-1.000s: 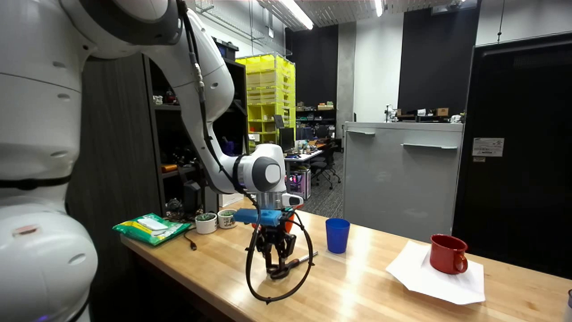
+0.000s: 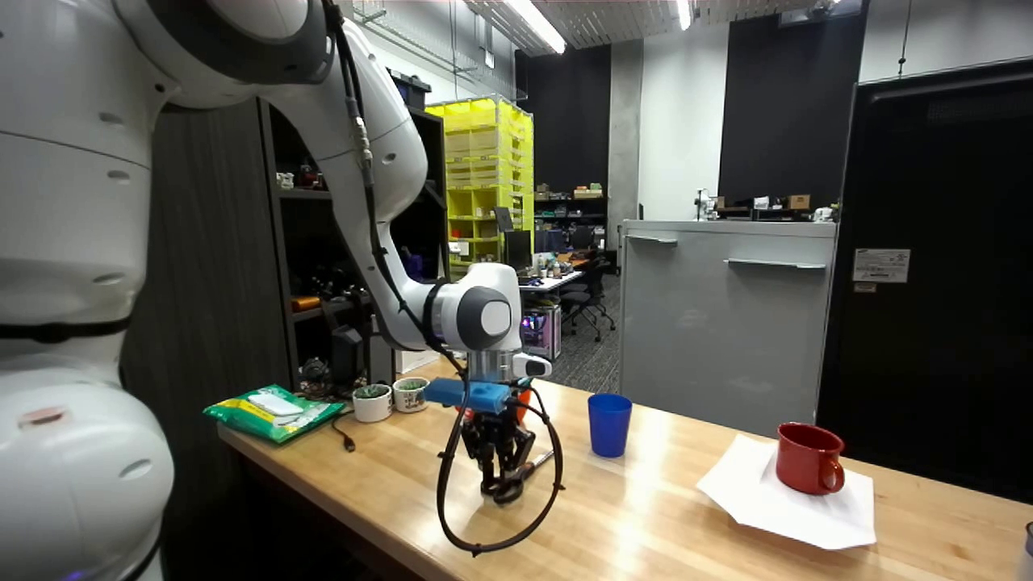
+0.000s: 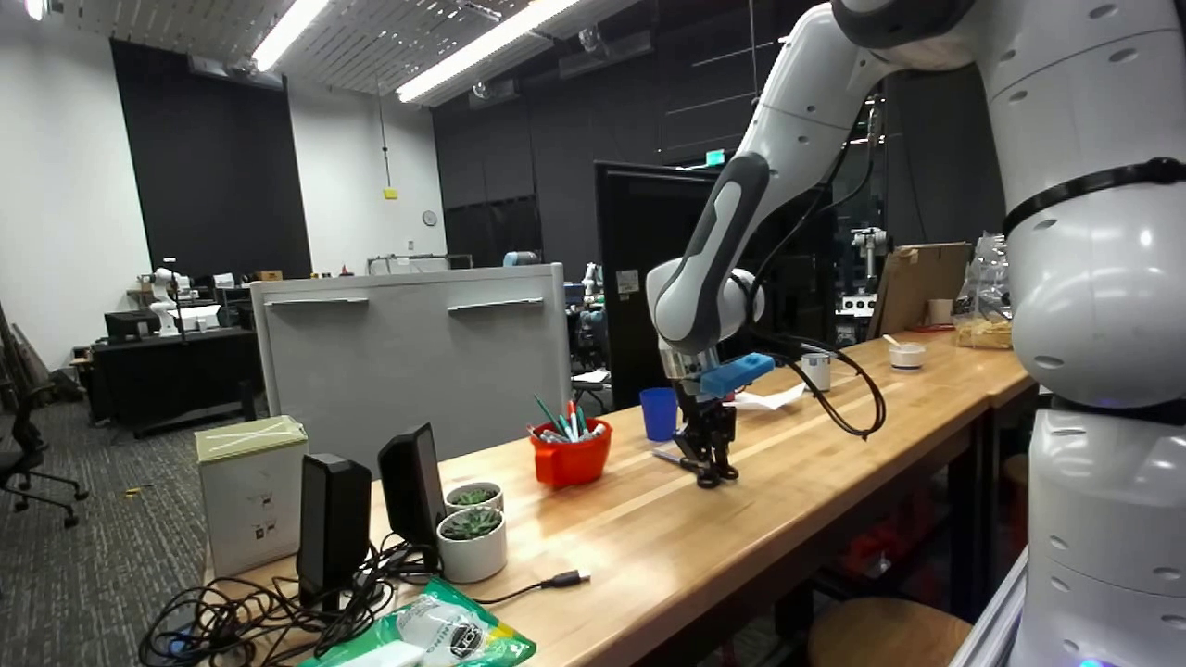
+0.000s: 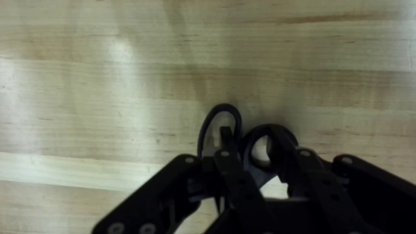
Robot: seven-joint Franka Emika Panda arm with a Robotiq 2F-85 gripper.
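Note:
Black-handled scissors lie at or just above the wooden tabletop, their two finger loops showing in the wrist view. My gripper is shut on them, one handle loop caught between its dark fingers. In exterior view 1 the gripper points down at the table, and the metal blades reach out to its right. Exterior view 2 has the blades extending left from the gripper. Whether the scissors still touch the table cannot be told.
A blue cup stands right of the gripper. Farther right, a red mug sits on white paper. A red-orange pen holder, potted succulents and a green packet are toward the other end.
The scissors have shifted a little in the grip: their blade end stands farther left in exterior view 1. The hand has moved only slightly down.

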